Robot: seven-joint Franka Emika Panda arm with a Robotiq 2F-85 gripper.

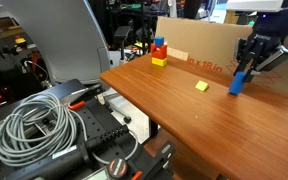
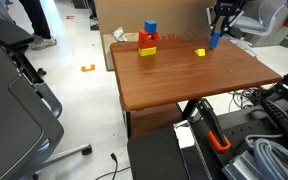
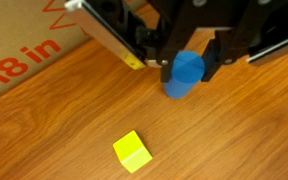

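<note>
A blue cylinder-like piece stands near the right rear of the wooden table, close to or touching its top. Around its upper end my gripper is shut on it. From above, in the wrist view, the round blue top shows between the fingers. A yellow block lies alone on the table, a short way to the left of the blue piece. Farther left stands a stack of red, yellow and blue blocks.
A cardboard panel runs along the table's rear edge, close behind my gripper. The table's front and middle are bare. Coiled cables lie off the table at the left.
</note>
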